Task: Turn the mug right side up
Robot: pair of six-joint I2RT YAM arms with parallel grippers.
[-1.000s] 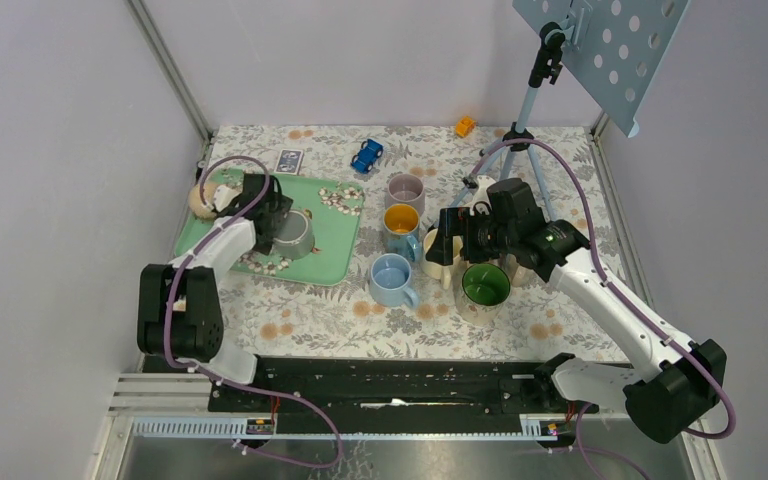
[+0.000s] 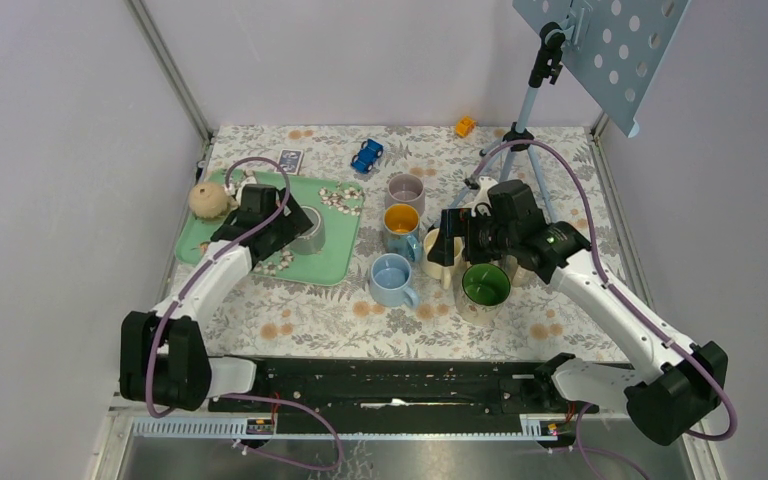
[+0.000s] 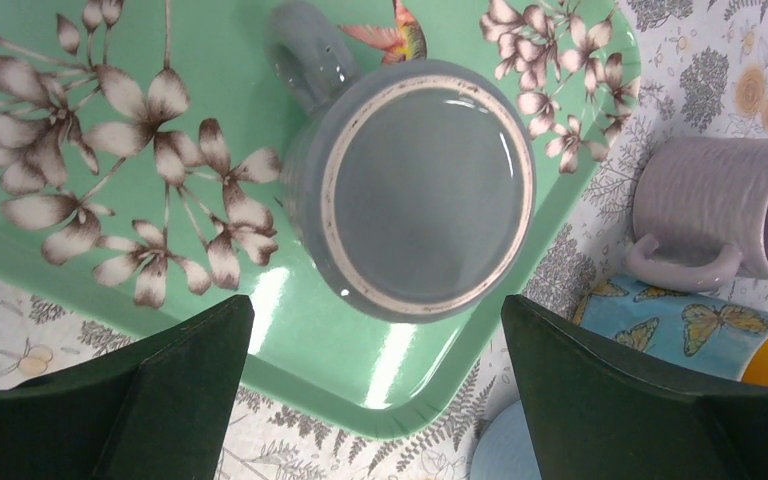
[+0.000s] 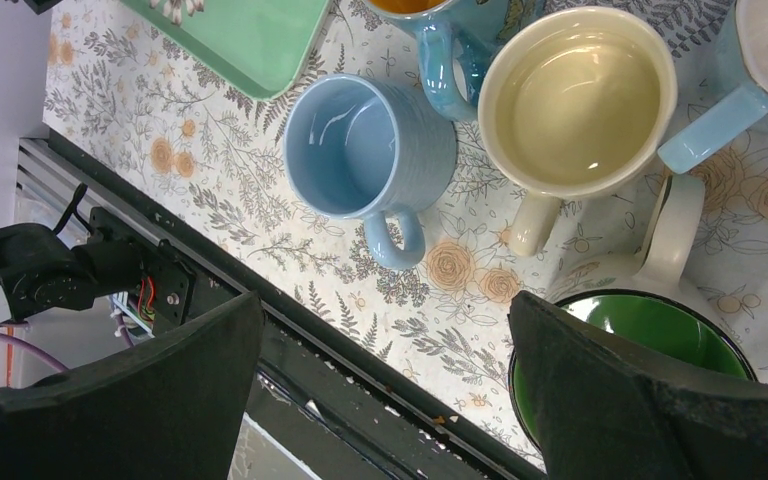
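Observation:
On the green tray [image 2: 340, 250] a grey mug [image 3: 415, 195] rests; in the left wrist view its flat round face with a pale ring points up and its handle lies toward the upper left. My left gripper [image 2: 278, 222] hangs open above it, nothing between its fingers. My right gripper [image 2: 452, 235] is open over the group of mugs at the right, above the gap between a light blue mug [image 4: 345, 150] and a green-lined mug [image 4: 640, 335].
Cream [image 4: 580, 100], orange-lined [image 2: 400, 220] and lilac [image 2: 405, 188] mugs crowd the middle. A blue toy car [image 2: 367, 155] lies behind. A tripod [image 2: 520, 120] stands at the back right; a tan round object [image 2: 207, 200] sits on the tray's left.
My left gripper has risen and drawn back from the grey mug, which now sits slightly further right than a second ago. The right arm is practically still.

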